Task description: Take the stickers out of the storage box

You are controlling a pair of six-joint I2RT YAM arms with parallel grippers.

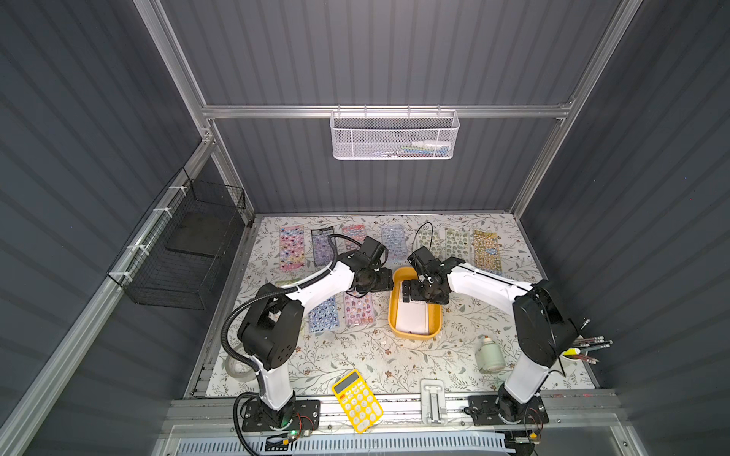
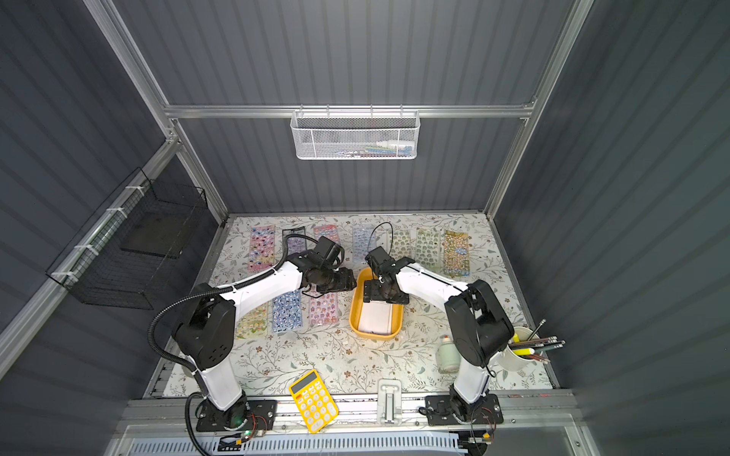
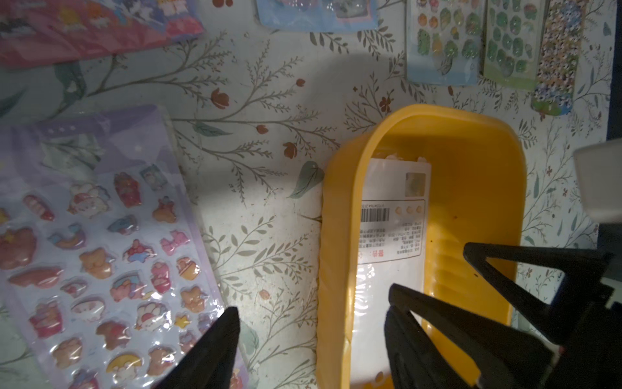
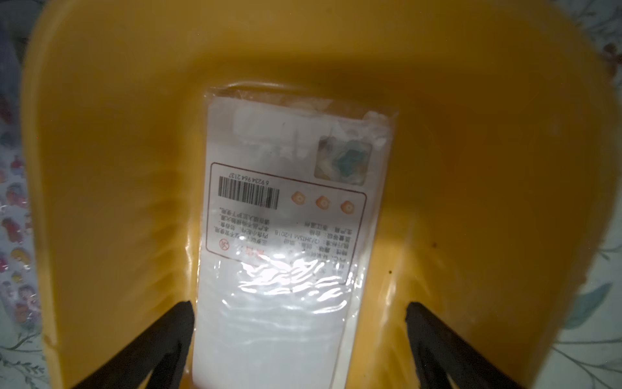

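Note:
The yellow storage box point(image 1: 392, 311) stands on the patterned table. Inside lies a flat white-backed sticker pack point(image 4: 278, 194), its barcode label facing up. Over the box, my right gripper is open, its fingers apart on either side of the pack and nothing held. Just left of the box in the top left view is my left gripper point(image 1: 388, 279). Its fingers stand open in the left wrist view, with the box's left wall point(image 3: 338, 259) and some tablecloth seen between the fingers. A pink sticker sheet point(image 3: 123, 259) lies on the table left of the box.
Several sticker sheets line the back, among them a gold one point(image 1: 487, 250); a blue one point(image 1: 324, 313) lies further left. A yellow calculator point(image 1: 357, 400) is in front, a green bottle point(image 1: 490, 355) front right. The two grippers are close together.

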